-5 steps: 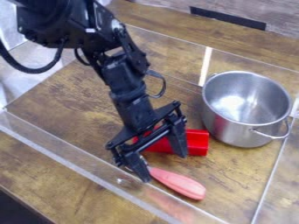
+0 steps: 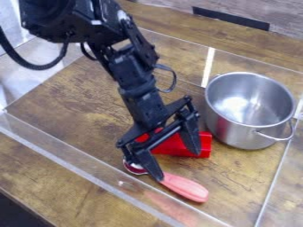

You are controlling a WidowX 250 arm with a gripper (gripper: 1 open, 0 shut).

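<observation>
A black arm reaches down from the top left to my gripper (image 2: 158, 149), whose fingers are spread open over a red block (image 2: 194, 149). A red-and-silver utensil with a pink handle (image 2: 182, 185) lies on the wooden table just below the gripper, its head partly hidden by a finger. Whether the fingers touch either thing is unclear.
A steel pot (image 2: 249, 111) stands to the right of the gripper, close to the red block. The wooden table (image 2: 71, 115) is clear on the left and at the back. Clear strips cross its front and right.
Over the last second my gripper has shifted slightly up and to the right, uncovering more of the utensil's head. The pot, block and utensil look unmoved.
</observation>
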